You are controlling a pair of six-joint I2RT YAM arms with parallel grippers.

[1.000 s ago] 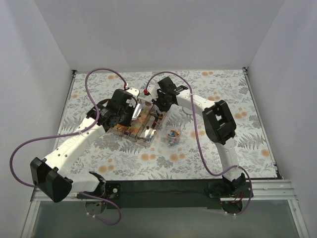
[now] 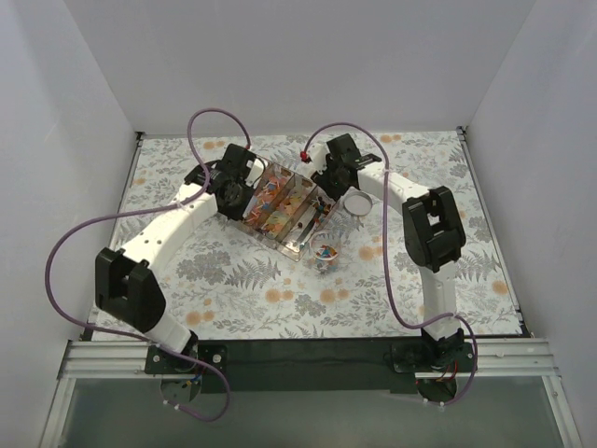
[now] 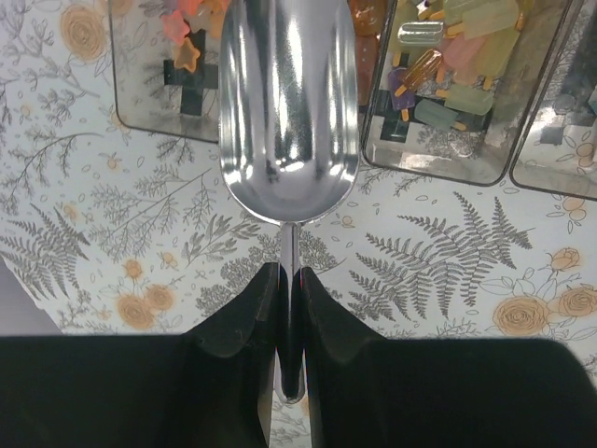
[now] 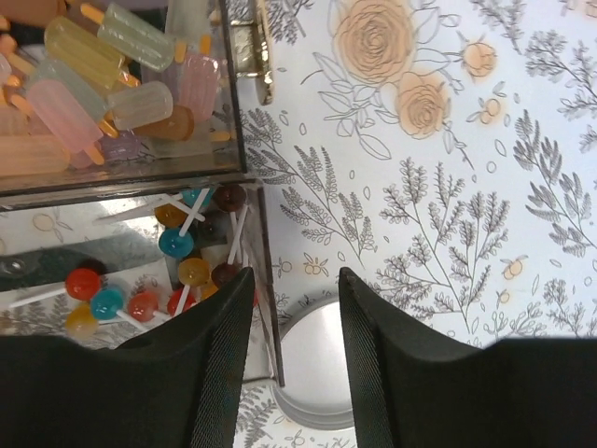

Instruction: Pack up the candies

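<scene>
My left gripper is shut on the handle of a steel scoop (image 3: 289, 121), held over the near end of the compartmented clear candy tray (image 2: 289, 245). Starry gummies and popsicle candies (image 3: 438, 84) lie in its compartments. My right gripper stands part open at the tray's right end, beside a compartment of lollipops (image 4: 194, 271) and one of popsicle candies (image 4: 75, 103). Nothing shows between its fingers. In the top view, both grippers partly hide the tray.
A round white lid (image 4: 326, 364) lies right of the tray. A clear tub with colourful candies (image 2: 325, 252) sits at its front right. The table is otherwise clear at the right and front.
Both arms have moved: the left back-left, up the table with the scoop, the right toward the right. The tray has shifted a little to the right.
</scene>
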